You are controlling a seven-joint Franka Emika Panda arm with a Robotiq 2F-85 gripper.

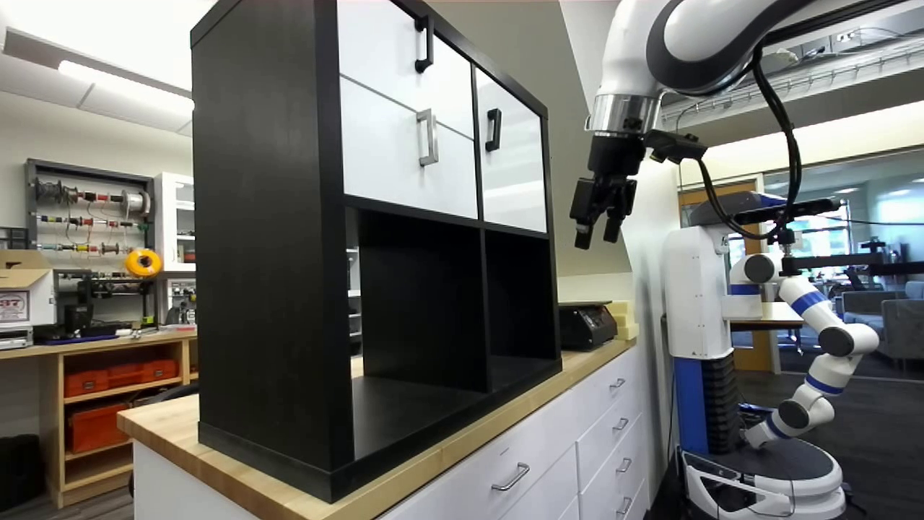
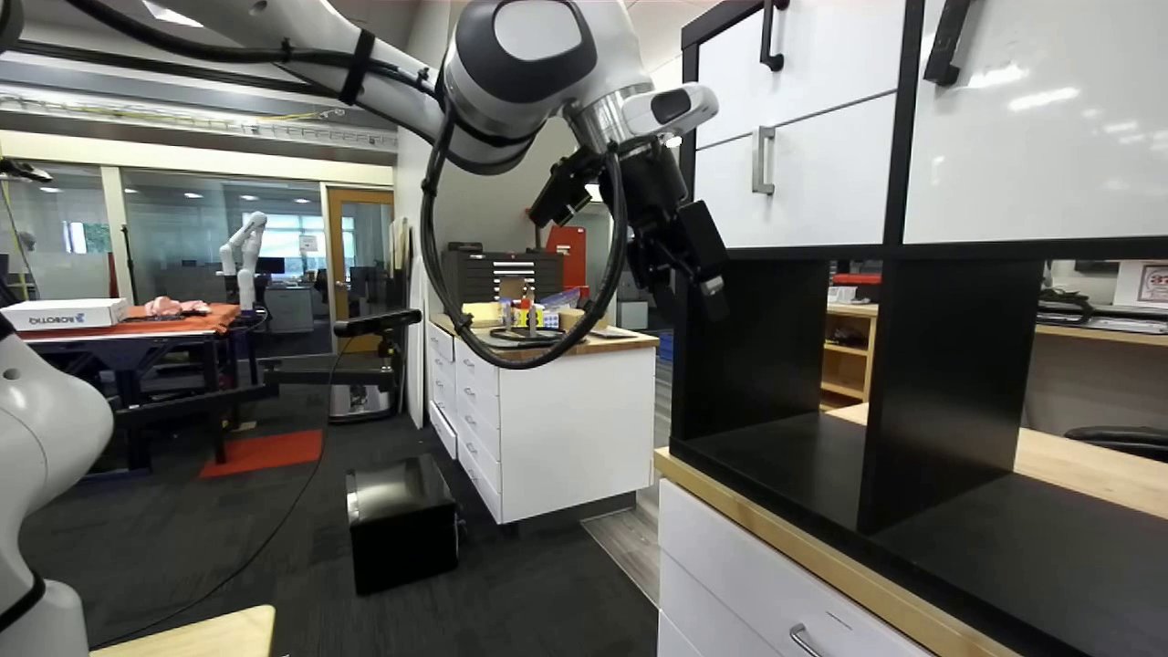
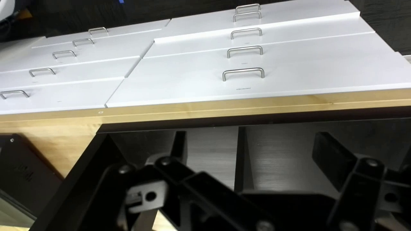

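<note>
My gripper [image 1: 598, 241] hangs in the air in front of the black shelf unit [image 1: 264, 251], touching nothing. In the wrist view its two black fingers [image 3: 334, 159] stand wide apart with nothing between them. The unit's upper part carries white fronts: two stacked drawers, the lower with a silver handle [image 1: 428, 137] and the upper with a black handle [image 1: 424, 43], and a glossy white door [image 1: 512, 156] with its own black handle [image 1: 493, 129]. All of these look closed. Below them, the open black cubbies are empty where they show.
The unit stands on a wooden counter [image 1: 156, 416] above white drawers [image 2: 756, 597] with silver handles. A black scale-like device [image 1: 589, 325] sits beside it. Open floor with a black box [image 2: 402, 526] lies away from the unit.
</note>
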